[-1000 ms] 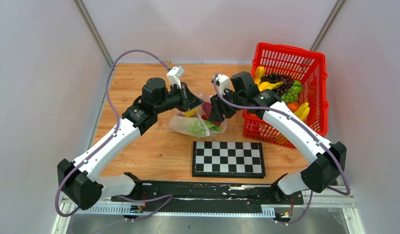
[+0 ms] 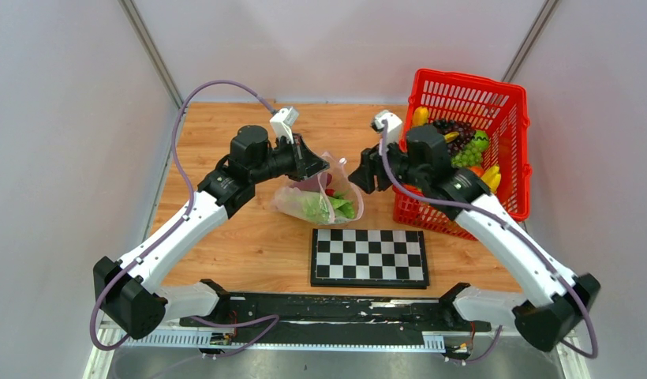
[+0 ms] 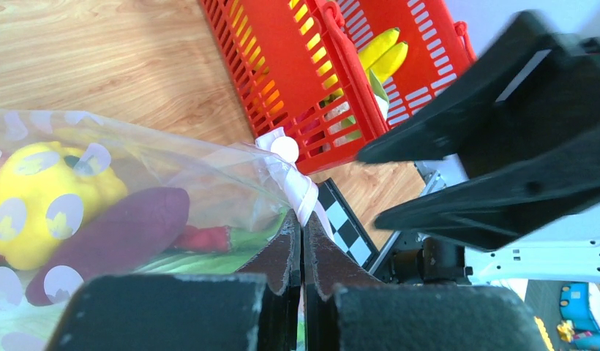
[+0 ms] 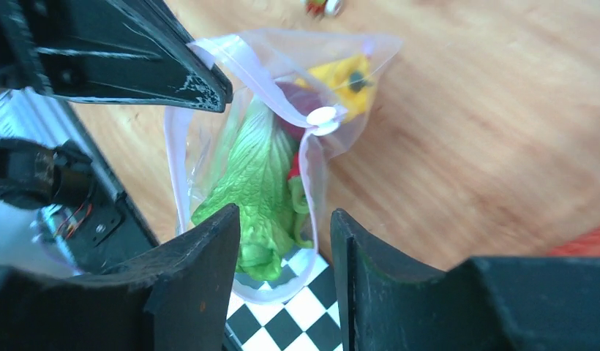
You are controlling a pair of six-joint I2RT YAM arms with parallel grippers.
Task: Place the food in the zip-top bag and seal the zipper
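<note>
The clear zip top bag lies on the table with its mouth gaping to the right. Through its film the left wrist view shows a yellow pepper, a purple eggplant and a bit of something red. Green leafy lettuce fills the mouth side. My left gripper is shut on the bag's rim, near the white zipper slider. Just right of the mouth, my right gripper stands open, nothing between its fingers.
A red basket with bananas, grapes and other fruit stands right, beneath the right arm. In front of the bag lies a black-and-white checkered board. The table's left side is bare.
My right gripper has backed out of the bag's mouth to the right, leaving the eggplant inside. The left arm has kept still.
</note>
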